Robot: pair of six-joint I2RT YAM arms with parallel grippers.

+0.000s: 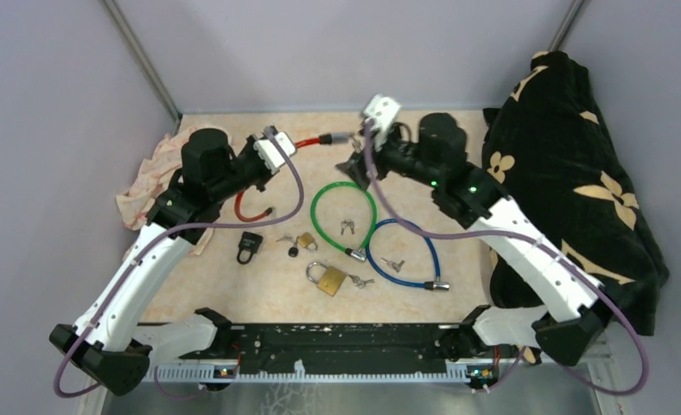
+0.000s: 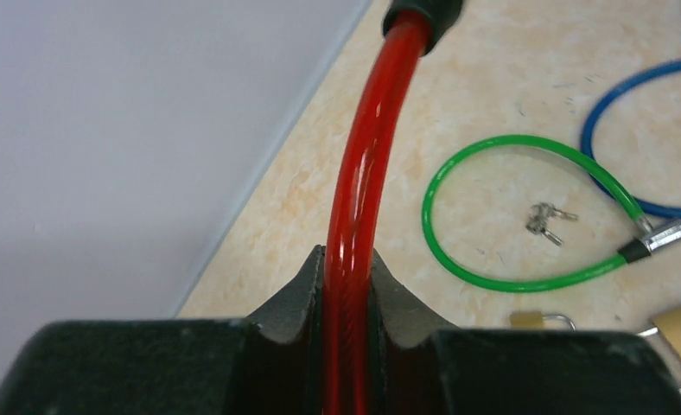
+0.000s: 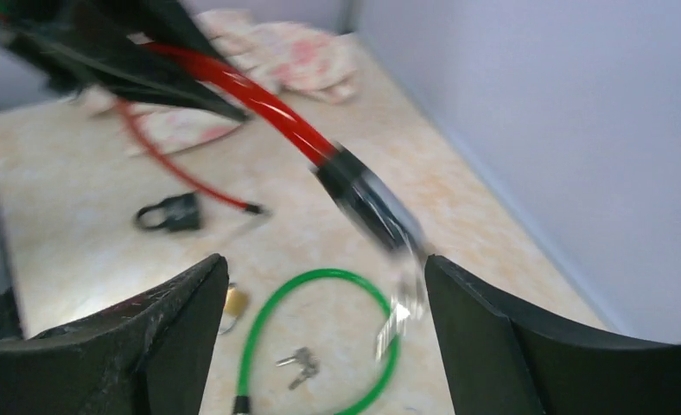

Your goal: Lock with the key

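The red cable lock (image 1: 306, 143) hangs above the table with my left gripper shut on its red cable. Its dark lock head (image 3: 373, 201) points toward my right gripper. Blurred keys (image 3: 399, 313) dangle from the lock head, in line with the gap between the right gripper's spread fingers. That gripper is open and grips nothing that I can see. The cable's other end (image 1: 266, 212) lies low on the left of the table.
A green cable lock (image 1: 315, 203) and a blue one (image 1: 432, 246) lie on the table. Near the front are a brass padlock (image 1: 330, 280), a small padlock (image 1: 306, 240), a black padlock (image 1: 249, 245) and loose keys (image 1: 347, 226). A dark blanket (image 1: 570, 190) covers the right side.
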